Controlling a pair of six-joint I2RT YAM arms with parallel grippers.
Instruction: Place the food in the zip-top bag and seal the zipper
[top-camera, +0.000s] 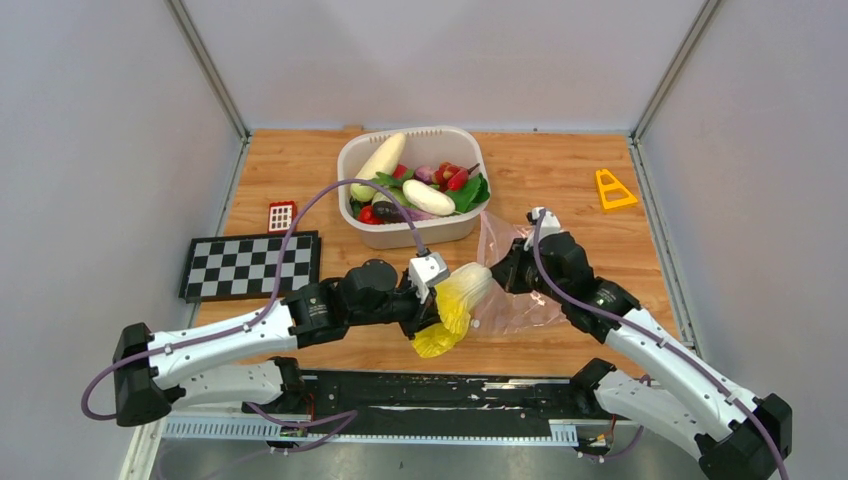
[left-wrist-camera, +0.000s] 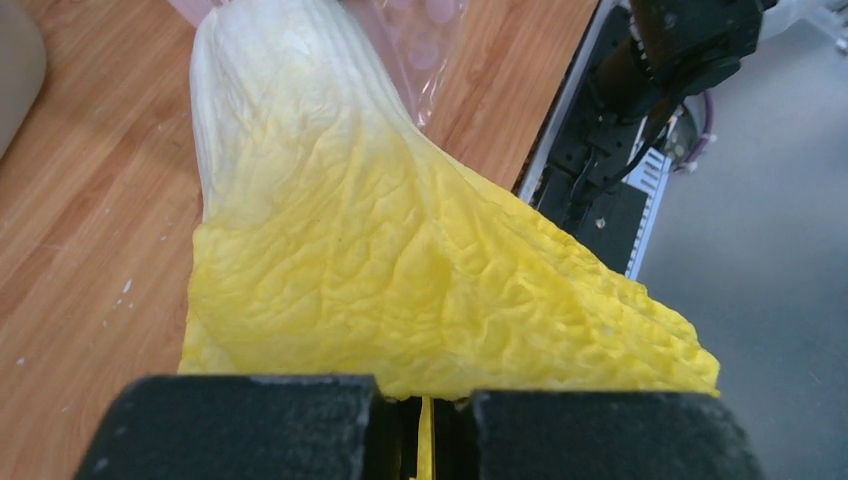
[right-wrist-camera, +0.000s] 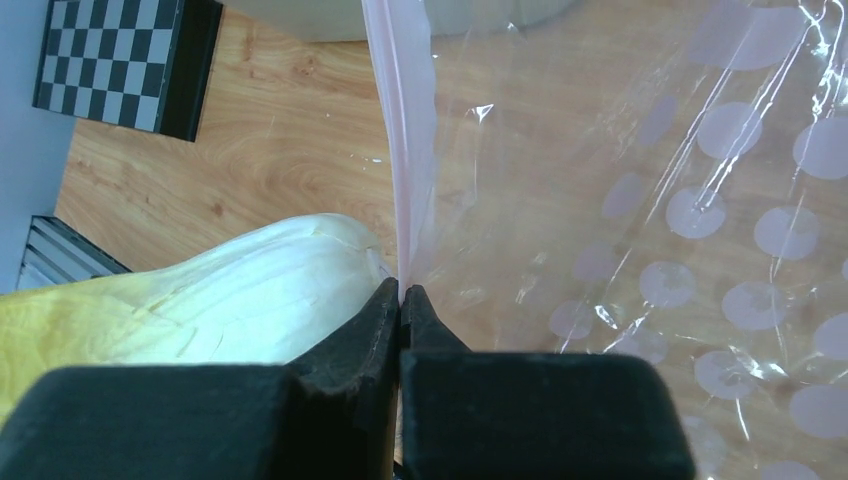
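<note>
A yellow and white napa cabbage (top-camera: 466, 293) hangs above the table, its leafy end at my left gripper. That gripper is shut on the thin leaf edge, a yellow sliver showing between its fingers. The white stem end points toward the bag. My right gripper is shut on the rim of the clear zip top bag (right-wrist-camera: 690, 220), which has pale dots. In the right wrist view the cabbage lies left of the bag's rim, outside it; in the top view its stem end partly covers the bag. How wide the mouth stands cannot be seen.
A white basket (top-camera: 425, 236) of several vegetables stands behind the arms. To the left lie a checkered board (top-camera: 250, 268) and a small red-framed item (top-camera: 282, 216). A yellow triangular piece (top-camera: 615, 190) lies at the far right. Bare table surrounds it.
</note>
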